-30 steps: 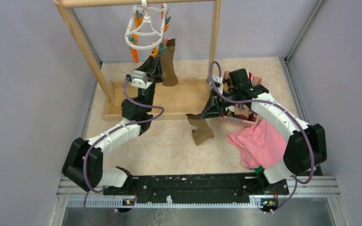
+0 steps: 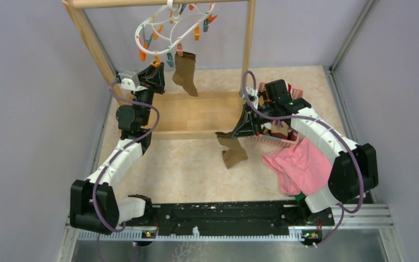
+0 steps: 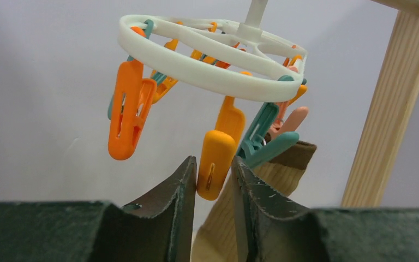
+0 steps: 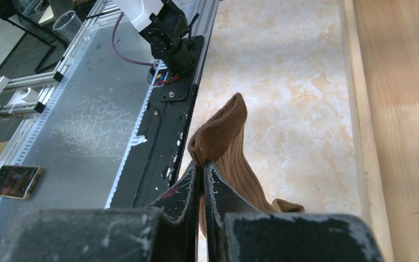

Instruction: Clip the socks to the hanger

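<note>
A brown sock (image 2: 185, 73) hangs from a pink clip (image 3: 293, 121) on the white round hanger (image 2: 170, 39), which carries several coloured clips. Between the fingertips of my left gripper is the lower end of a yellow-orange clip (image 3: 217, 155) on the hanger's rim. The fingers stand close on both sides of it, and I cannot tell whether they press on it. My right gripper is shut on a second brown sock (image 4: 221, 128), near its cuff. That sock dangles in front of the basket, its lower part partly hidden by the fingers in the right wrist view.
A pink basket (image 2: 273, 141) holding more items stands behind the right arm. Pink cloth (image 2: 300, 165) lies in front of it. The wooden frame's posts (image 2: 249, 38) flank the hanger. Middle and front left of the tabletop (image 2: 180, 169) are bare.
My left gripper has moved left and up, its clip staying at the fingertips. The hanger has turned and shifted, and its sock has swung about. The right arm and its sock have stayed still.
</note>
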